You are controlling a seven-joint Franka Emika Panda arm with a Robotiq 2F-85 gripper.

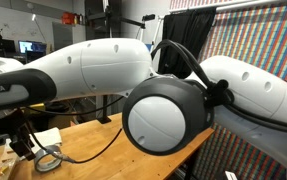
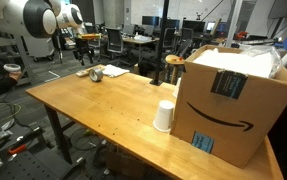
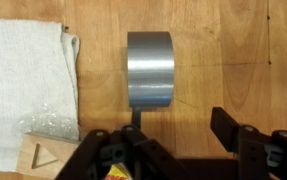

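Note:
A roll of grey tape (image 3: 150,69) stands on the wooden table, seen from above in the wrist view with its shiny outer band facing up. My gripper is over the table beside it, its dark fingers (image 3: 223,127) apart and nothing visible between them. In exterior view 1 the tape roll (image 1: 48,160) is just right of the gripper (image 1: 23,148), partly crossed by a cable. The roll (image 2: 96,74) also shows at the table's far end in exterior view 2, where the gripper is too small to read.
Left of the tape lies a white cloth (image 3: 28,90), with a wooden block (image 3: 45,154) below it. A large cardboard box (image 2: 221,105) and a white cup (image 2: 164,116) occupy the other end of the table. The middle of the table is bare.

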